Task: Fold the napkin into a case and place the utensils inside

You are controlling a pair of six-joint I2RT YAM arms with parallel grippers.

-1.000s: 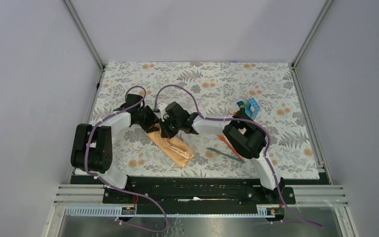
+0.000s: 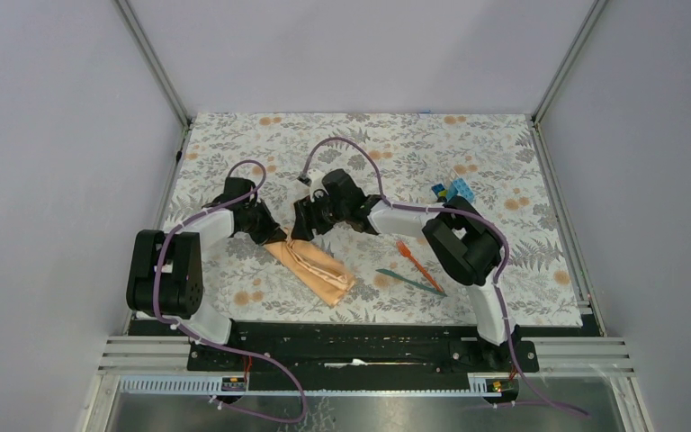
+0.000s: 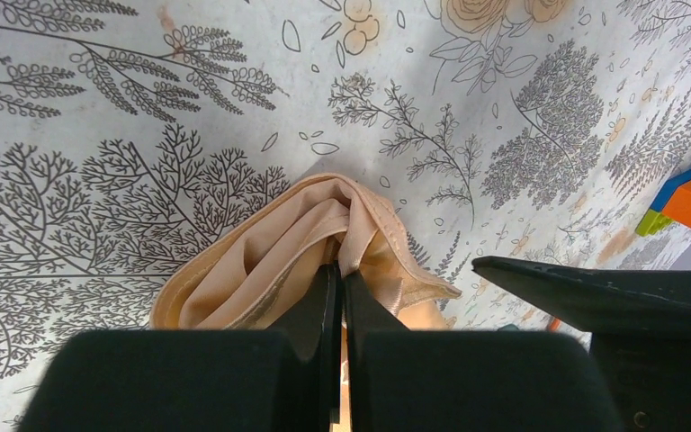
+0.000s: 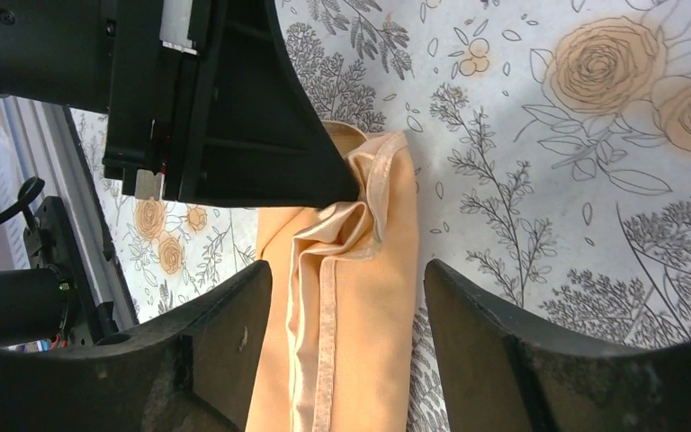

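Observation:
The peach napkin (image 2: 319, 274) lies folded in a long strip, angled across the cloth, with bunched layers at its upper end (image 4: 360, 225). My left gripper is shut down on that bunched end, fabric rising round its fingertips; whether any is pinched between them is hard to tell. My right gripper is open over the same end, the strip visible below between its fingers. An orange fork (image 2: 418, 265) and a teal knife (image 2: 409, 283) lie to the right of the napkin.
A small blue object (image 2: 459, 189) with coloured pieces (image 3: 684, 202) stands at the right of the patterned cloth, near my right arm. The back and left rear of the table are clear.
My right gripper has opened and moved up and slightly right, away from the napkin's end. My left gripper stays at that end, now shut, having shifted slightly.

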